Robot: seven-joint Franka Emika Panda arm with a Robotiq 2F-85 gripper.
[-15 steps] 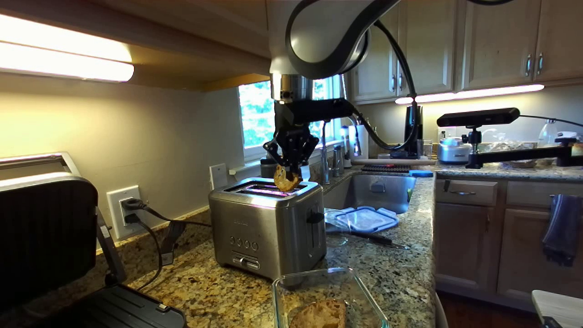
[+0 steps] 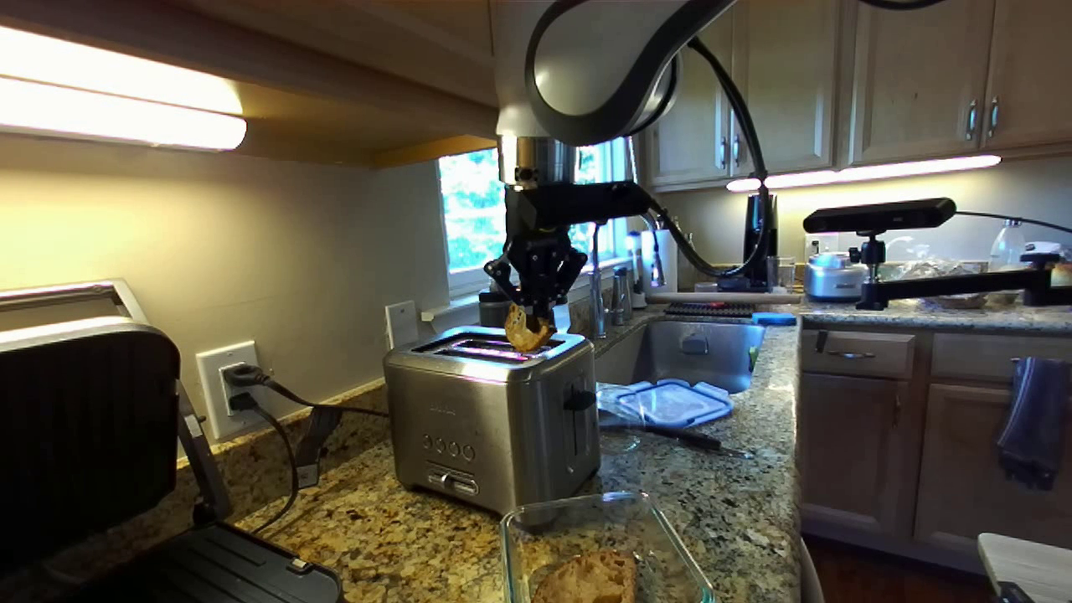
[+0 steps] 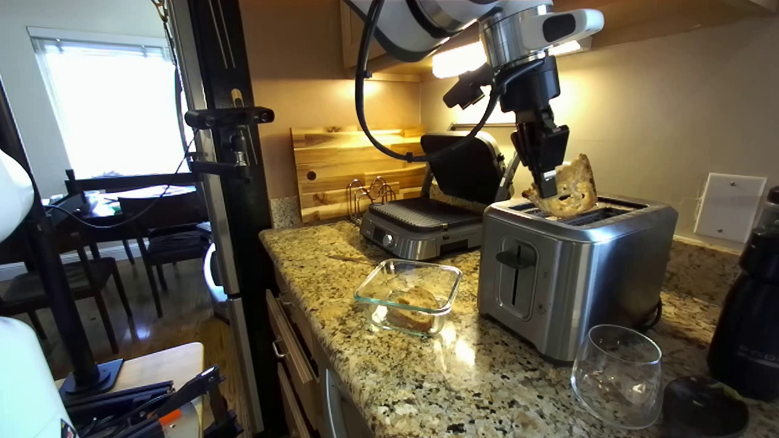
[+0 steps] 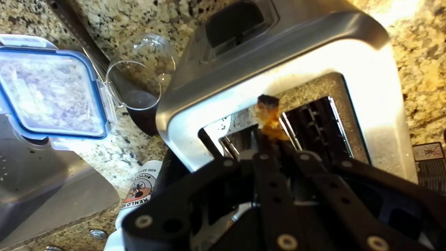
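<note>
My gripper [image 3: 549, 184] is shut on a browned slice of bread [image 3: 576, 188], right above the steel toaster [image 3: 584, 281]. In the wrist view the slice [image 4: 269, 117] shows edge-on between the fingertips, its dark crust crossing the top of the toaster [image 4: 380, 138] by the slots. Its lower edge is at the level of the toaster's top in both exterior views; whether it reaches into a slot I cannot tell. Another piece of bread [image 3: 413, 308] lies in a glass dish [image 3: 380, 291] on the counter.
An open grill press [image 3: 431, 219] stands behind the toaster. Near the toaster's lever side are an empty drinking glass [image 3: 617, 376] and a blue-edged lid [image 2: 673, 402]. The sink [image 2: 693, 352] lies beyond, and a wall outlet [image 2: 227, 387] has cords plugged in.
</note>
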